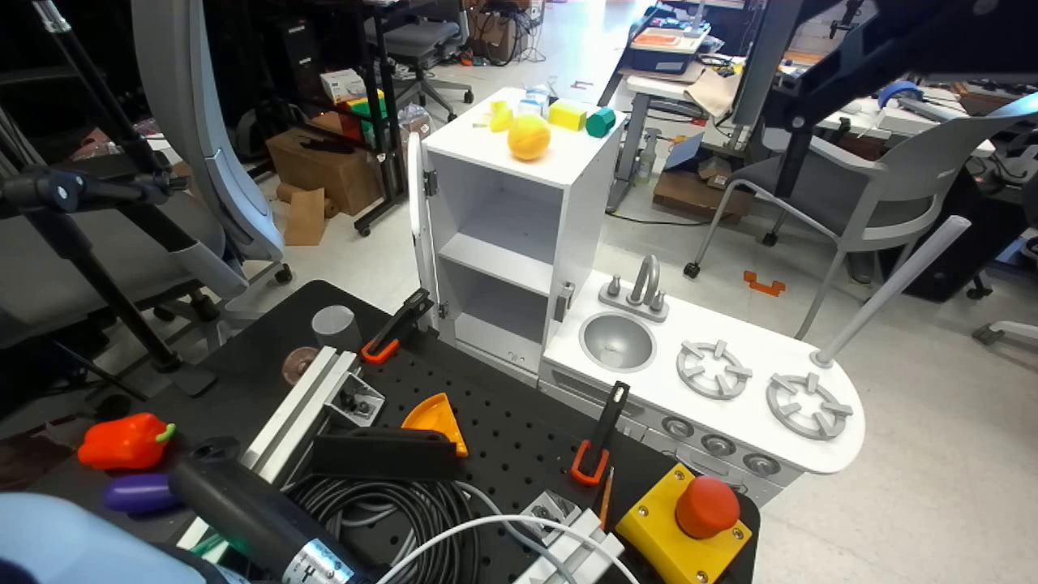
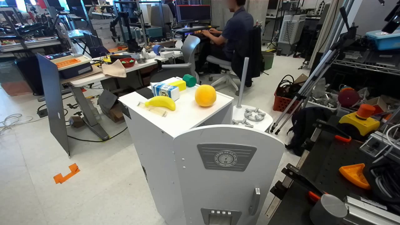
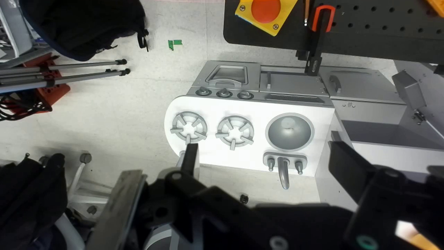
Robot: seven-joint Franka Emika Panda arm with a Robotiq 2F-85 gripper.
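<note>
In the wrist view my gripper is open, its dark fingers wide apart with nothing between them. It looks down over a white toy kitchen counter with a grey sink (image 3: 290, 131) and two burners. A white cabinet (image 1: 595, 209) stands beside the counter, its door (image 2: 230, 183) swung open and its visible shelves bare. On top of the cabinet are an orange (image 2: 205, 95), a yellow banana (image 2: 161, 102), a blue-and-white carton (image 2: 165, 91), a yellow block (image 2: 178, 85) and a green piece (image 2: 189, 80).
A black pegboard table (image 1: 506, 418) runs along the kitchen's front. It carries an emergency stop button (image 1: 707, 506), orange-and-black clamps, coiled cables, a red pepper (image 1: 125, 440) and a purple eggplant (image 1: 141, 493). The counter around sink and burners is clear; a grey post (image 1: 895, 289) rises at its end.
</note>
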